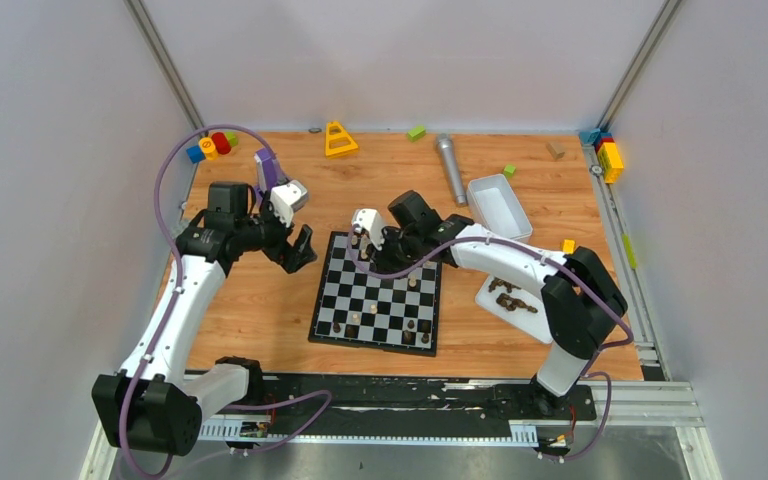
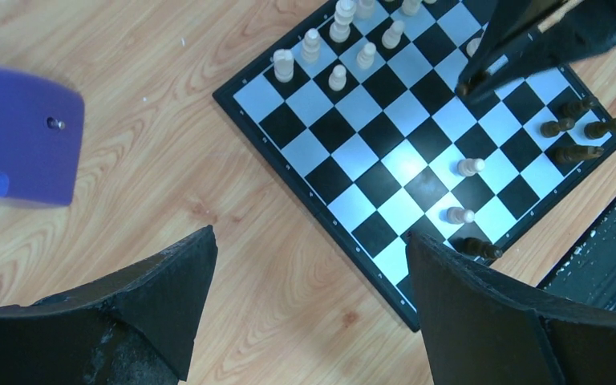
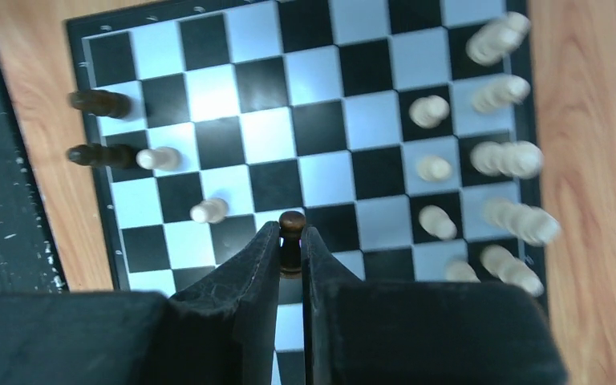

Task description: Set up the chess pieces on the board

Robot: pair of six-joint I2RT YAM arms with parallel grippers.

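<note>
My right gripper hangs over the chessboard [image 1: 355, 290], shut on a dark chess piece [image 3: 291, 220] held between its fingertips. White pieces [image 2: 283, 66] stand in rows along one end of the board, with three more white pieces [image 3: 208, 210] out on other squares. A few dark pieces [image 3: 100, 103] stand at the opposite edge, near the front of the table. My left gripper stands open left of the board, nothing between its fingers.
A white tray [image 1: 495, 315] of dark pieces lies right of the board, below an empty white container [image 1: 500, 210]. A silver cylinder [image 1: 450, 165], coloured blocks [image 1: 222, 143] and a yellow triangle [image 1: 340, 148] lie toward the back.
</note>
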